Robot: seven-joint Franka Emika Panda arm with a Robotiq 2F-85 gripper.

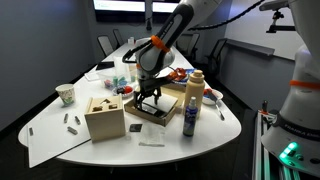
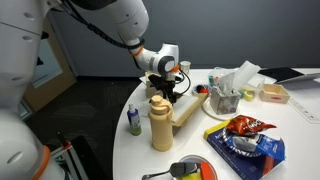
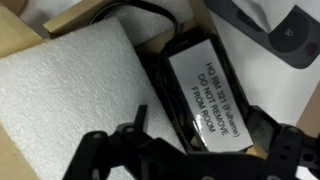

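Note:
My gripper (image 1: 149, 98) is open and points down into a shallow cardboard box (image 1: 174, 118) on the white table. In the wrist view, a black device (image 3: 192, 50) with a white printed label (image 3: 210, 95) lies in the box beside a white foam sheet (image 3: 75, 85). The label reads "HQ RM 321 (Fulhame) DO NOT REMOVE FROM ROOM". The device's lower end runs between my dark fingers, partly hidden by the gripper; whether they touch it I cannot tell. A black cable (image 3: 140, 8) curves off above it.
A dark bottle (image 1: 190, 118) and a tan bottle (image 1: 195, 88) stand right of the box. To its left are a wooden box (image 1: 104, 120) and a white cup (image 1: 66, 94). A dark handheld object (image 3: 275, 30) lies just outside the box.

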